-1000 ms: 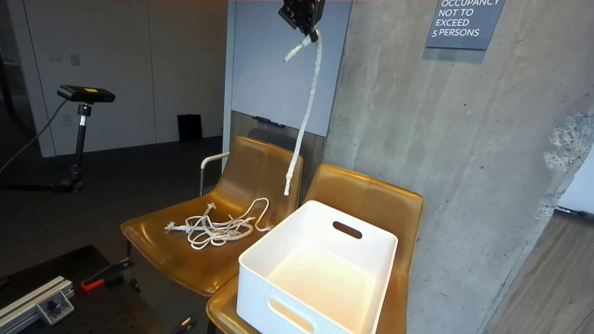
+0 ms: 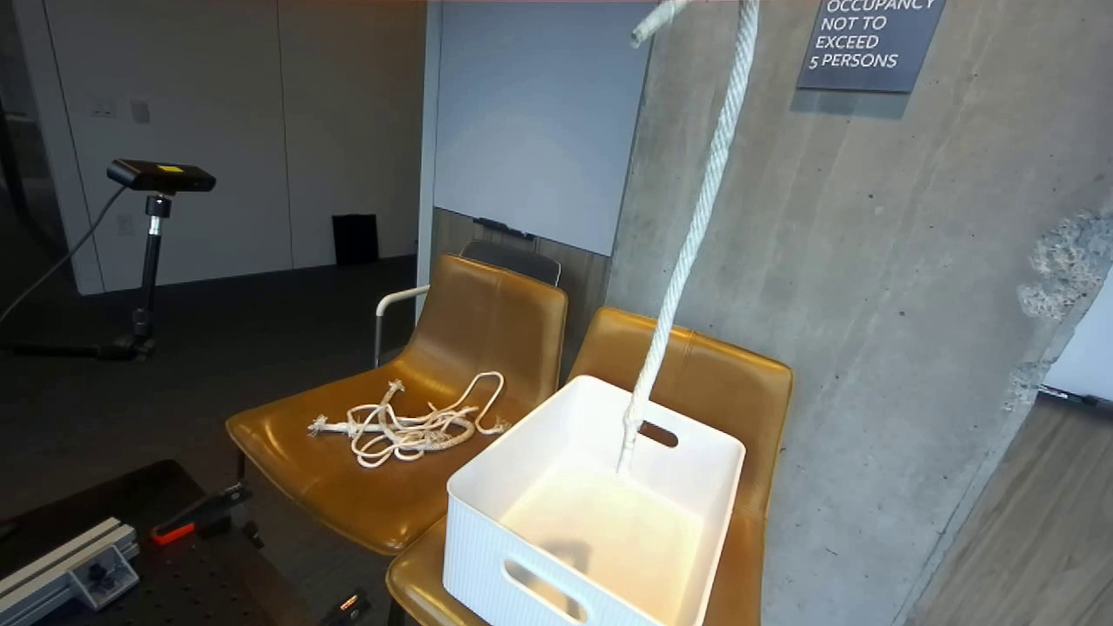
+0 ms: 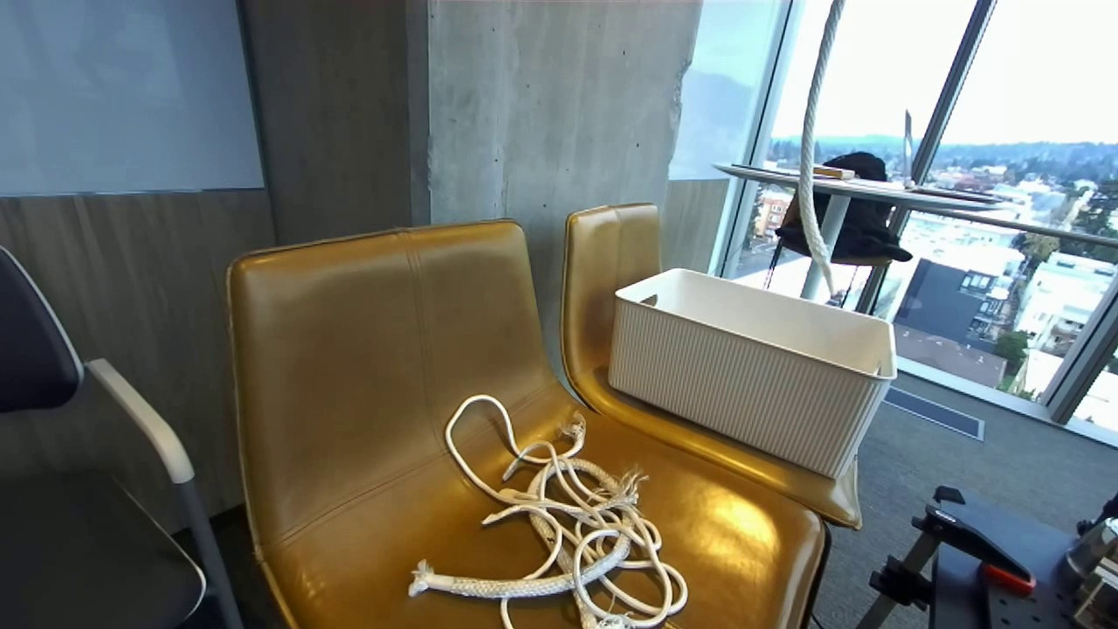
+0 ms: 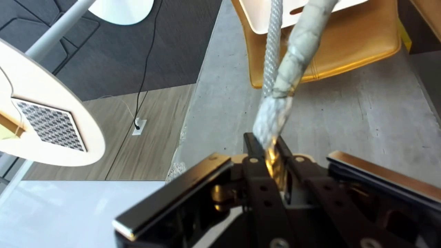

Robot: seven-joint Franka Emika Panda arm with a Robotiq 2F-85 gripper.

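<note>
My gripper is shut on a thick white rope (image 4: 270, 53), pinched near one end so that a short taped stub and a long tail both leave the fingertips. In exterior view 1 the rope's tail (image 2: 696, 224) drops from the top edge of the picture, its lower end overlapping the inside of the white bin (image 2: 596, 391). Exterior view 2 shows the rope (image 3: 809, 136) behind the bin (image 3: 723, 377), its tip hanging near rim height. The gripper itself is above the frame in both exterior views. A loose tangle of white ropes (image 2: 402, 429) lies on the left chair's seat.
The bin stands on the right tan chair (image 2: 767, 417), beside the left tan chair (image 2: 490, 323). A concrete wall (image 2: 887, 313) rises behind. A camera on a stand (image 2: 156, 177) is at the left. The bin's floor looks empty.
The held rope has moved right and now hangs across the bin in exterior view 1, appearing larger. Bin and tangle stayed put.
</note>
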